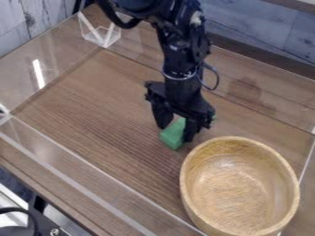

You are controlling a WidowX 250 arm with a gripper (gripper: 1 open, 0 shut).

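Observation:
My black gripper (pixel 182 120) is down on the wooden tabletop, its fingers around a green block (pixel 172 135) just above and left of a large tan bowl (pixel 239 194). The gripper covers much of the block; only part of its green surface shows. The gripper appears shut on it.
The tan bowl fills the lower right near the table's edge. A white wire-like object (pixel 101 29) stands at the back left. The left and middle of the wooden table (pixel 87 111) are otherwise clear. Grey plank walls rise behind.

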